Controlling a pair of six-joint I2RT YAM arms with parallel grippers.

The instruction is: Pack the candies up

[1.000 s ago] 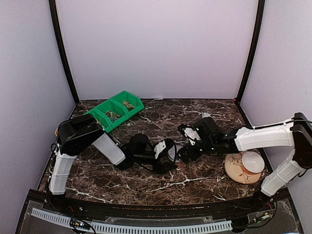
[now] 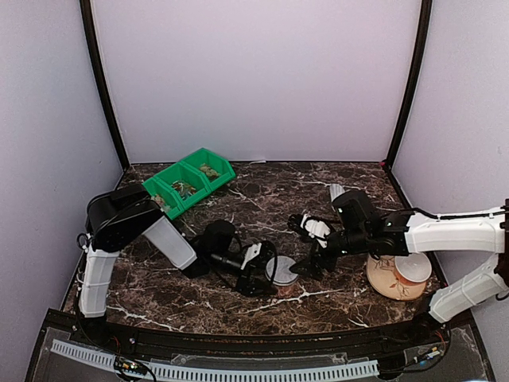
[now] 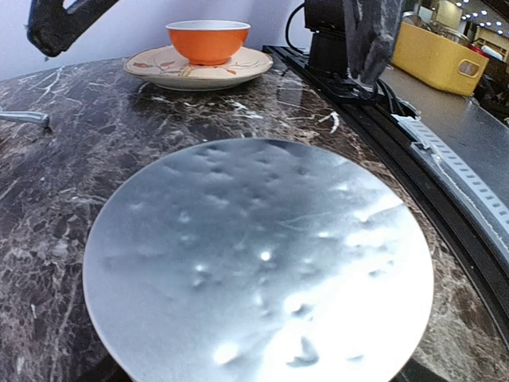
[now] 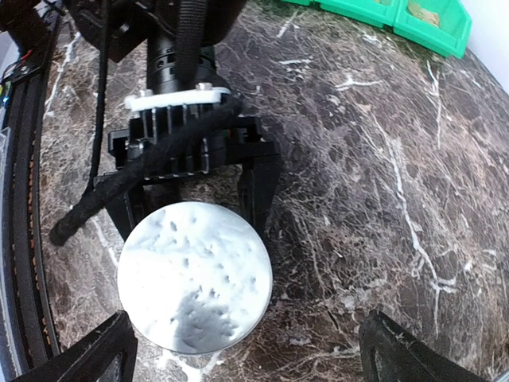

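Observation:
A round container with a dented silver lid (image 2: pixel 281 270) is near the front middle of the table. Its lid (image 3: pixel 258 255) fills much of the left wrist view, hiding most of my left fingers. My left gripper (image 2: pixel 269 273) is shut on this container, and the right wrist view shows a left finger (image 4: pixel 258 187) against its far side. Open and empty, my right gripper stands close by on the right. Candies appear as small wrapped pieces (image 2: pixel 184 189) in the green three-part bin (image 2: pixel 225 158) at the back left.
An orange bowl (image 3: pixel 208 41) sits on a patterned plate (image 3: pixel 143 73) at the table's right side. A pale item (image 2: pixel 336 191) lies behind the right arm. Bare marble is open at the back middle and along the front.
My right gripper has moved a little toward the front and right.

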